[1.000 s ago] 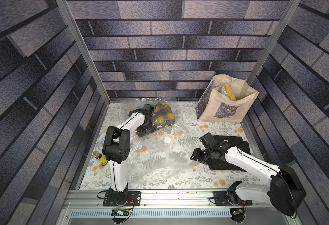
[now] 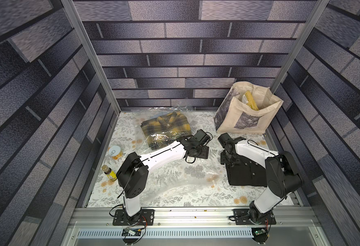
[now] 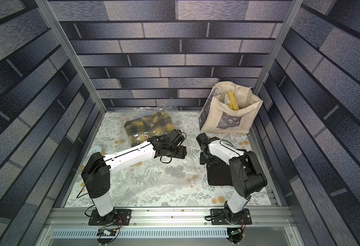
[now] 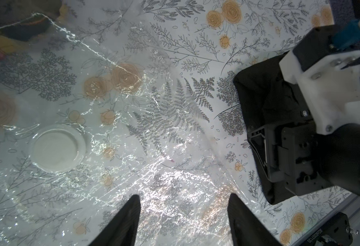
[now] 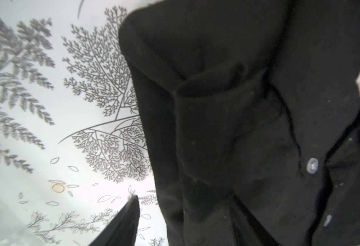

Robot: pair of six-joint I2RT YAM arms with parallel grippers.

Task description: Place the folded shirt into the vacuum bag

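Observation:
A folded black shirt (image 2: pixel 245 174) lies flat at the right of the table, its collar and buttons showing in the right wrist view (image 5: pixel 237 135). The clear vacuum bag (image 4: pixel 147 180) is spread over the middle, shiny and creased, with a white round valve (image 4: pixel 58 148). Over the bag, my left gripper is part open, and I see nothing held between its fingers. My right gripper hovers over the shirt's left edge, fingers apart, the edge showing between them. Whether it touches the cloth I cannot tell.
A yellow plaid cloth (image 2: pixel 167 125) lies under clear plastic at the back left. Behind the shirt stands a beige tote bag (image 2: pixel 256 114) holding a yellow packet (image 2: pixel 249 100). A can (image 2: pixel 115 152) and a small bottle (image 2: pixel 109 172) sit at the left edge.
My left gripper has swung right from the plaid cloth to above the bag's middle. The right gripper has moved back and slightly right along the shirt's left side.

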